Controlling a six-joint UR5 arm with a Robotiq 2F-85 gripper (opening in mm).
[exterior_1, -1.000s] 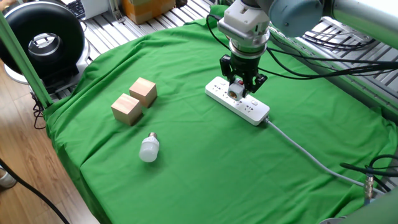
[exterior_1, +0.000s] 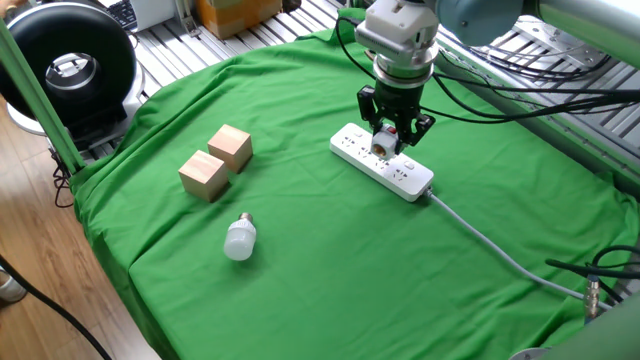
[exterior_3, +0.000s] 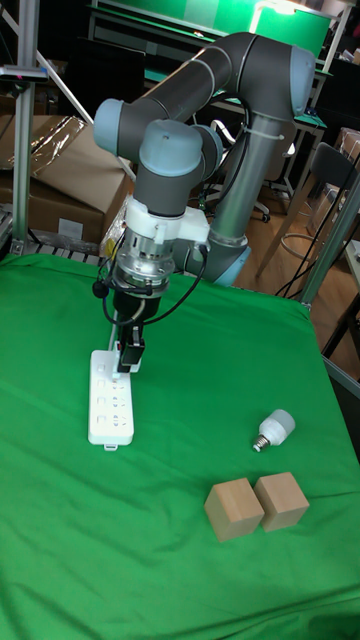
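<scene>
A white power strip (exterior_1: 352, 150) lies on the green cloth, its grey cable running off to the right. Above its middle, my gripper (exterior_1: 388, 138) points down, shut on a small white lamp socket (exterior_1: 384, 144) with a round opening facing outward. Whether the socket touches the strip's outlets cannot be told. In the other exterior view the gripper (exterior_3: 128, 363) stands over the far part of the strip (exterior_3: 111, 427), and its dark fingers hide most of the socket. A white bulb (exterior_1: 240, 240) with a metal screw base rests on its side on the cloth.
Two wooden cubes, one nearer (exterior_1: 203, 177) and one farther (exterior_1: 231, 147), sit close together, away from the strip. Black cables (exterior_1: 520, 105) hang beside the arm. The cloth between the bulb and the strip is clear.
My gripper and the socket have shifted slightly to the right over the strip. The strip, bulb and cubes have stayed in place.
</scene>
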